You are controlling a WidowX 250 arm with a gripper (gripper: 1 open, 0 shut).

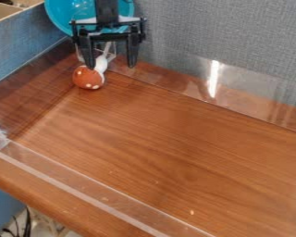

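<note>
My black gripper (110, 56) is at the top left, its two fingers apart and pointing down, in front of a round blue object. Below it on the wooden surface (176, 157) lies a small orange-red round object (88, 78) with a white part reaching up toward the back right, behind the gripper's left finger. I see nothing held between the fingers.
Grey textured walls bound the surface at the back, and a blue-grey wall (21, 74) runs along the left. A clear plastic item sits at the left edge. Most of the wooden surface is free.
</note>
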